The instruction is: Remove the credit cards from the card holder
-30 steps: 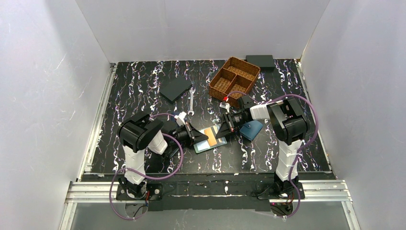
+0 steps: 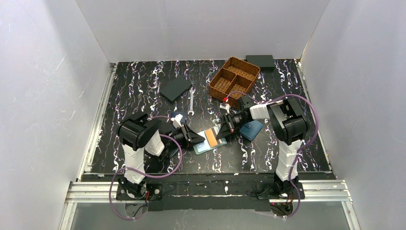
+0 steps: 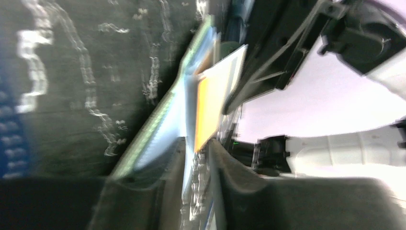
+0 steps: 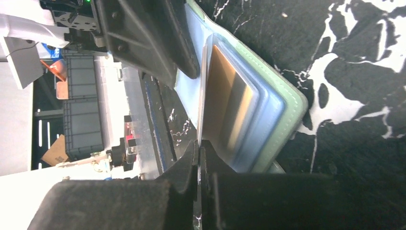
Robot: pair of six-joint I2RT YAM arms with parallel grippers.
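Note:
The card holder (image 2: 203, 146), light blue with a pale green edge, lies between my grippers at the front middle, cards stacked in it, an orange one (image 2: 211, 138) showing. In the right wrist view my right gripper is shut on a thin edge standing up beside the cards (image 4: 230, 105). My left gripper (image 2: 196, 140) is at the holder's left end; in its blurred wrist view its fingertips are low beside the holder, slightly apart, and I cannot make out anything held between them.
A wicker basket (image 2: 239, 69) stands at the back right, a wrench (image 2: 191, 101) and dark slab (image 2: 172, 87) at back left, a second dark box (image 2: 260, 60) behind the basket. A blue case (image 2: 253, 132) lies under the right arm. The front right table is largely clear.
My left gripper has shifted slightly left and down over the holder's end. The right arm shows little change.

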